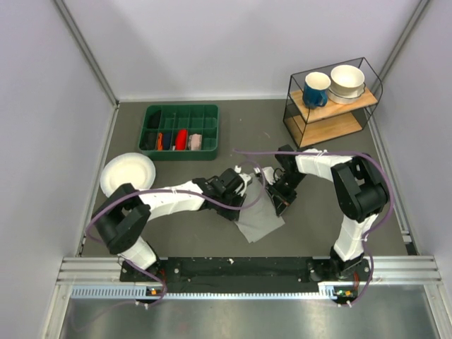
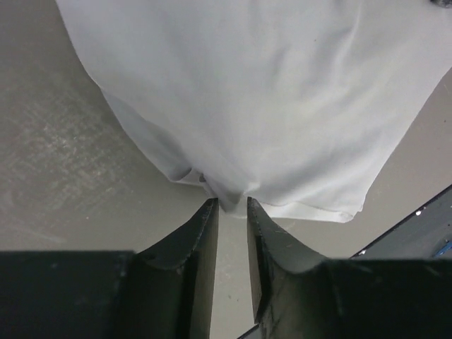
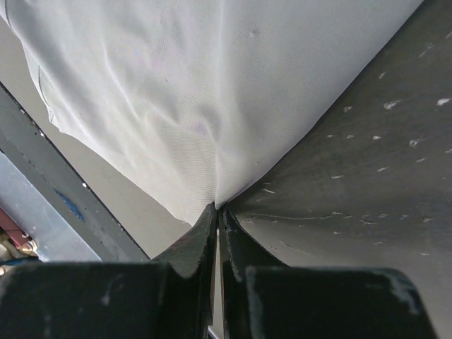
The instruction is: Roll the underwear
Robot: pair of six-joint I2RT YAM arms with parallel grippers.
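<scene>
The white underwear [image 1: 258, 222] lies on the table between my arms, folded along its sides, with creases visible in both wrist views. My left gripper is part open at a bunched edge of the cloth [image 2: 282, 120]; whether fabric is between its fingers is unclear. My right gripper is shut at the folded edge of the cloth [image 3: 155, 106], its tips touching it; I cannot tell whether any fabric is pinched.
A green compartment tray [image 1: 208, 113] sits at the back left, a white plate [image 1: 127, 174] at the left, and a wire rack [image 1: 328, 128] with mug and bowls at the back right. The table's front edge is close.
</scene>
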